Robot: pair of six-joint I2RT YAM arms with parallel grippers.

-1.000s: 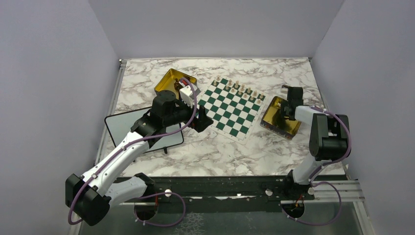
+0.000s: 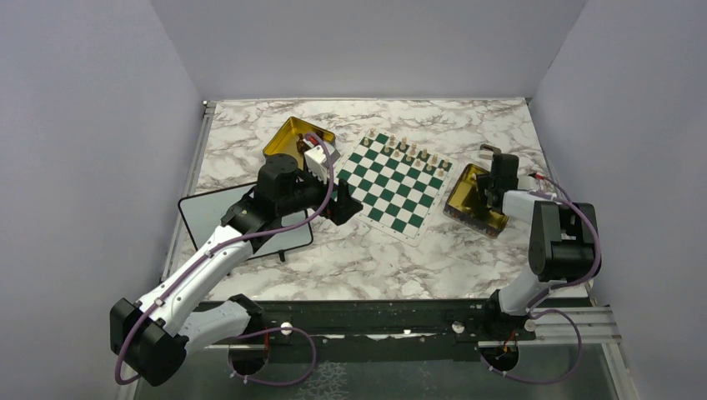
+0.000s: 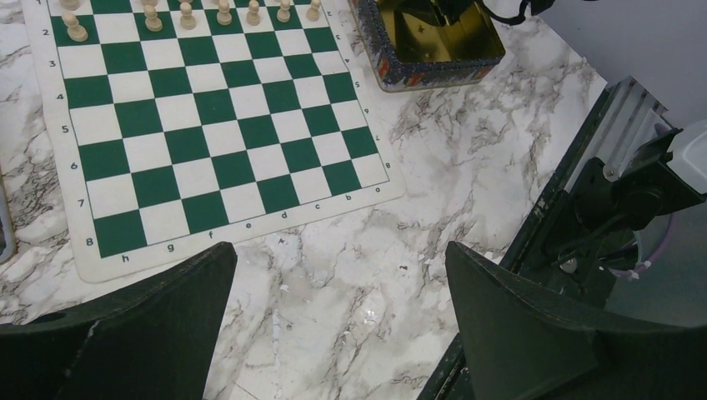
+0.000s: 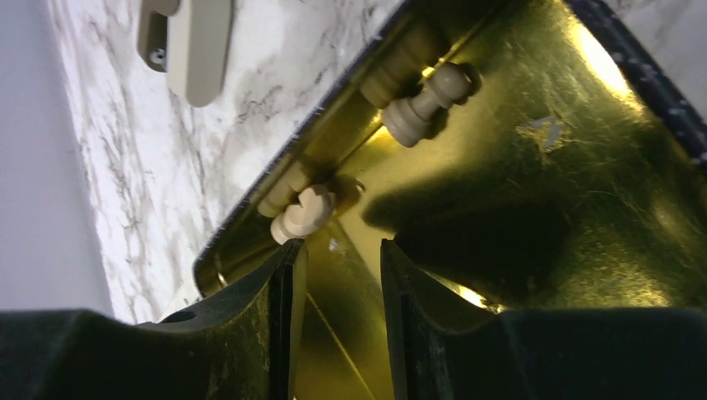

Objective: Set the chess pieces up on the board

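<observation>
Inside the right-hand gold tin, two pale pieces lie on their sides along one wall: a pawn and a notched piece. Over this tin my right gripper is part open, nothing between its fingers; the notched piece lies just beyond its left fingertip. The green-and-white board carries several pale pieces along its far side, among them a pawn. My left gripper is open and empty, near the board's left edge in the top view.
A second gold tin with dark pieces stands at the back left, partly behind the left arm. A grey framed panel lies under that arm. Beside the right tin is a small light object. The front marble is clear.
My right gripper has shifted slightly over the right tin, a little toward the front. The left arm and the board's pieces look unchanged.
</observation>
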